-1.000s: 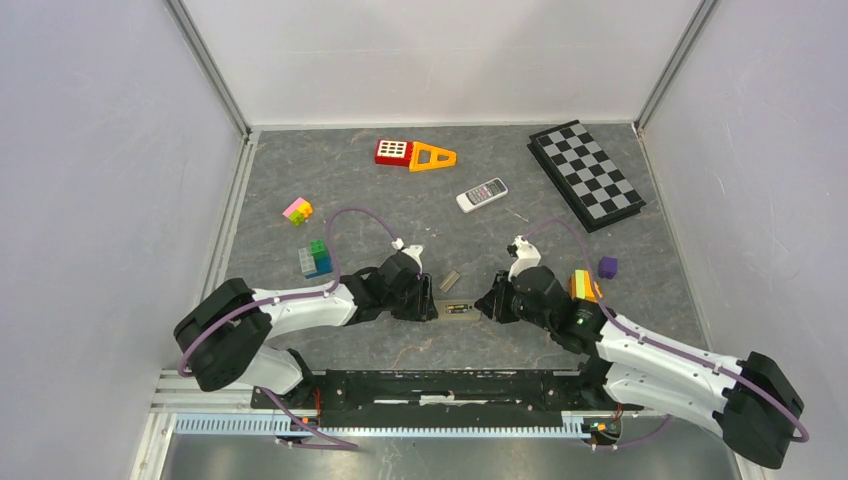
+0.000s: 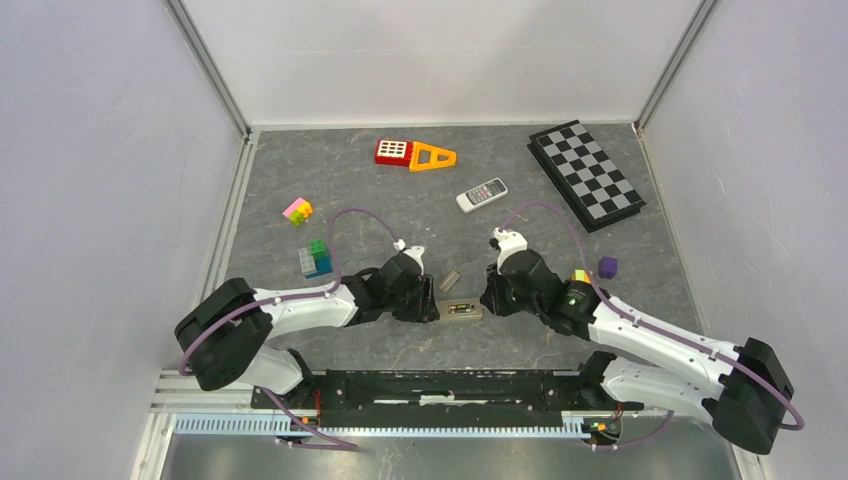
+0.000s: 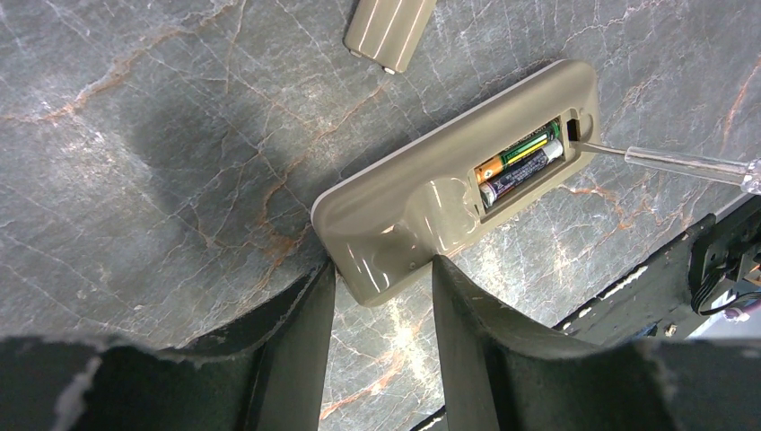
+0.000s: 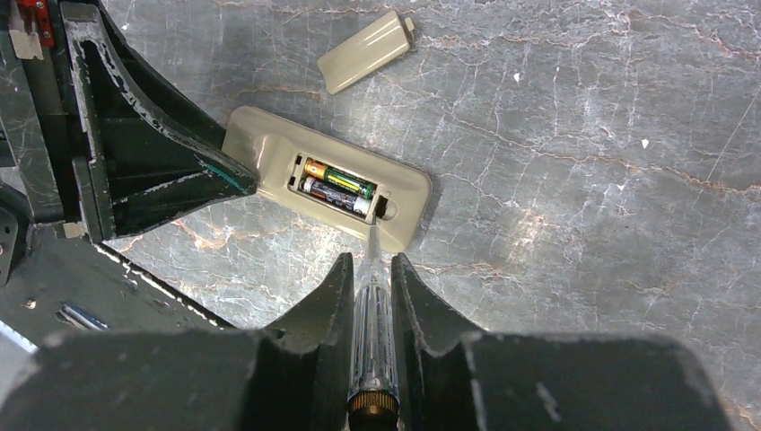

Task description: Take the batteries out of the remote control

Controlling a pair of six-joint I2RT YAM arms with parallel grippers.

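Observation:
The beige remote [image 3: 422, 189] lies face down with its compartment uncovered. Two batteries sit side by side inside: a green-and-orange one [image 3: 519, 154] and a dark one with a silver end [image 3: 522, 171]. My left gripper is shut on the remote's end away from the compartment. A clear-handled screwdriver [image 4: 372, 332] is gripped by my right gripper. Its tip reaches the compartment's end, beside the dark battery's silver end; whether it touches the battery I cannot tell.
The battery cover [image 4: 366, 52] lies loose behind the remote. Farther back are a white remote [image 2: 482, 195], a checkered board [image 2: 588, 172] and red-yellow blocks [image 2: 415, 155]. Coloured bricks [image 2: 316, 260] lie left, a purple block [image 2: 608, 267] right. Bare table surrounds the beige remote.
My right gripper has shifted slightly and its arm has swung a little, with the wrist tilting. The left arm and the remote stay almost in place.

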